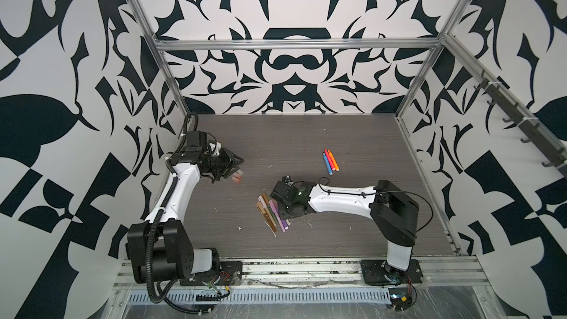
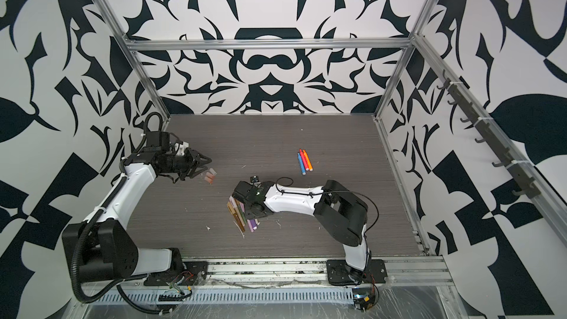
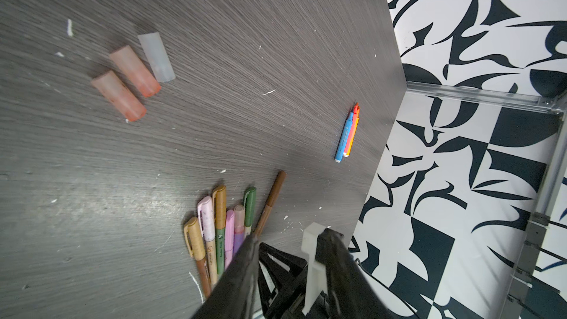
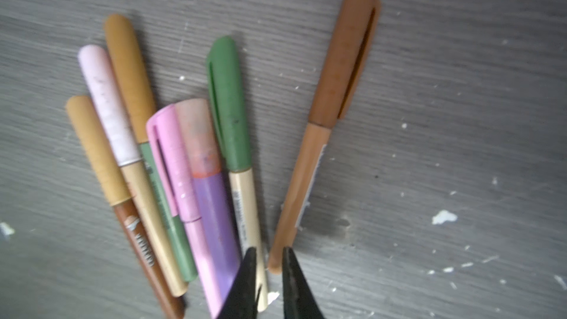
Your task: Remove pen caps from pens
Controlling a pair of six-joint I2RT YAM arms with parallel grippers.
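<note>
Several capped pens lie in a bundle at the middle front: a green-capped pen (image 4: 230,100), a pink pen (image 4: 177,165), a brown pen (image 4: 322,94) slightly apart. My right gripper is low over their lower ends; whether it holds anything is unclear. In the top left view my left gripper (image 1: 231,165) is at the left, above three loose translucent caps (image 3: 133,71); its fingers are blurred in the left wrist view.
Colourful markers (image 1: 330,160) lie together at right of centre toward the back. The back of the table (image 2: 248,136) is mostly clear. Patterned walls and metal rails enclose the workspace.
</note>
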